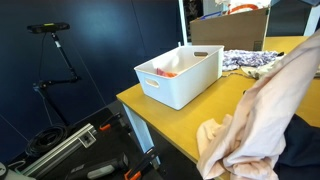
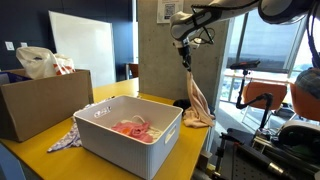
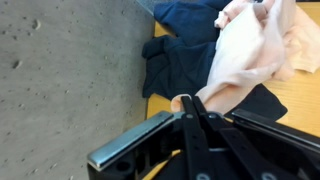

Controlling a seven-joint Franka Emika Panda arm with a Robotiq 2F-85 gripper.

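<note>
A pale pink cloth (image 1: 258,115) hangs stretched upward at the right of exterior view 1, its lower end bunched on the yellow table. My gripper (image 2: 187,67) is high above the table in exterior view 2, with the same cloth (image 2: 198,98) hanging from its tips. In the wrist view the fingertips (image 3: 187,103) are closed together on the cloth's upper end, and the cloth (image 3: 245,55) runs down to the table. Exterior view 1 does not show the gripper. A dark navy cloth (image 1: 300,148) lies on the table beside and behind the pink one.
A white bin (image 1: 180,78) with coloured items inside stands on the table (image 1: 195,120). Patterned cloths (image 1: 250,60) lie behind it, near a cardboard box (image 1: 237,30). A grey wall (image 3: 60,80) rises close beside the gripper.
</note>
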